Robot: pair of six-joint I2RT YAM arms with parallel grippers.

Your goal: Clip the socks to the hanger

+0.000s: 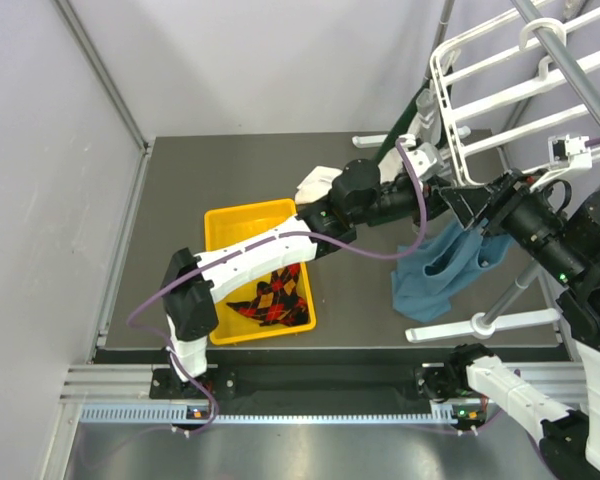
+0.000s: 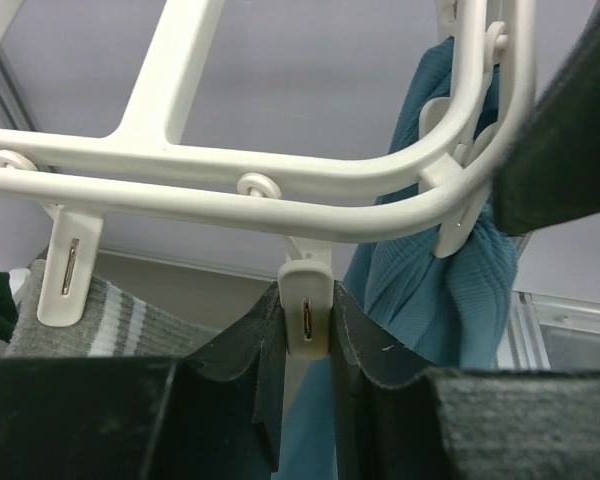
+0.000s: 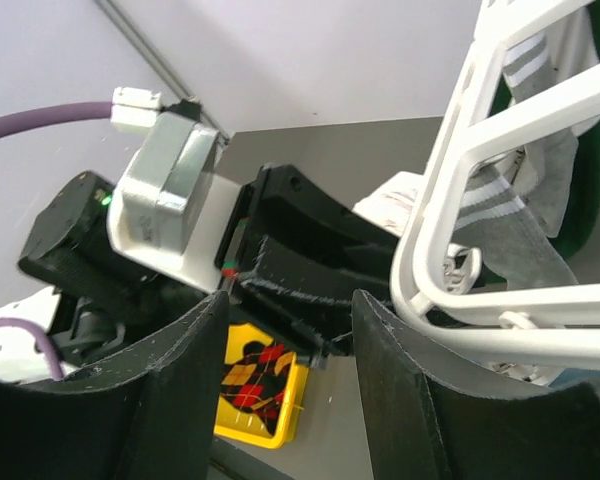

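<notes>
The white hanger rack (image 1: 510,100) fills the upper right. In the left wrist view my left gripper is shut on a white clip (image 2: 306,285) hanging from its lower bar. Behind it a blue sock (image 2: 400,290) is held by clips near the rack's corner, and a grey striped sock (image 2: 110,325) hangs at left. My right gripper is part open beside the rack's corner, nothing visible between its fingers, with the left arm's wrist beyond it.
A yellow bin (image 1: 220,225) with a red-and-black argyle sock (image 1: 275,300) sits on the dark table. White rack feet (image 1: 440,330) stand on the table's right; the table's left part holds the yellow bin.
</notes>
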